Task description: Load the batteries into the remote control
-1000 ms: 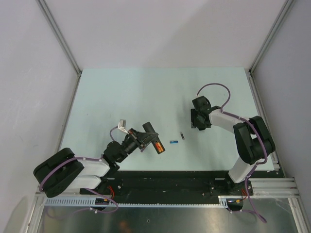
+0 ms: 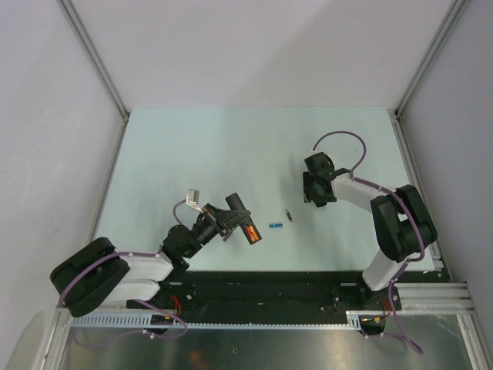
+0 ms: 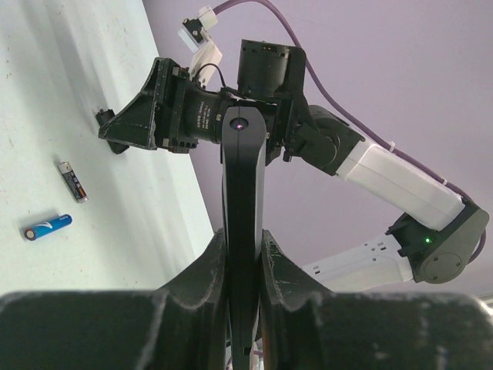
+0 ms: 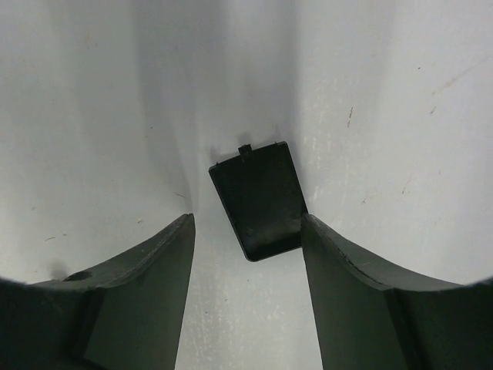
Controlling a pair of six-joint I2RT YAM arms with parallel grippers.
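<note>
My left gripper (image 2: pixel 231 220) is shut on the black remote (image 2: pixel 250 231), seen end-on and filling the middle of the left wrist view. A silver-and-black battery (image 3: pixel 72 182) and a blue battery (image 3: pixel 48 227) lie on the table between the two arms. A small black rectangular piece, likely the battery cover (image 4: pixel 258 202), lies flat on the table in the right wrist view. My right gripper stands open over it, one finger on each side, nothing held.
The white table (image 2: pixel 177 146) is clear across its back and left. Walls border it on the sides and back.
</note>
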